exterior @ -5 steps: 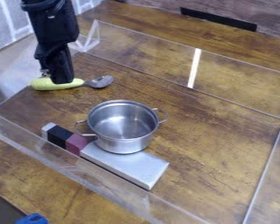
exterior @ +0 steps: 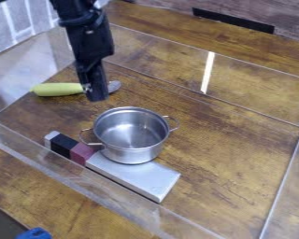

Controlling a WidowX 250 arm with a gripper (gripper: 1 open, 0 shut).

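Note:
The black gripper [exterior: 94,90] hangs at the upper left, its fingertips low beside a silver spoon [exterior: 111,87] and a yellow-green vegetable-like object [exterior: 55,89], partly hiding the spoon. Whether anything is between the fingers is unclear; they look close together. A steel pot [exterior: 132,133] with two side handles stands in the middle, on or against a flat silver slab [exterior: 142,175] with a dark, maroon-and-black end.
Clear plastic walls [exterior: 280,177] edge the wooden work area [exterior: 227,149], whose right half is free. A blue object [exterior: 34,232] lies outside at the bottom left.
The gripper has come down and moved right, toward the spoon, over the last second. The pot and slab have not moved.

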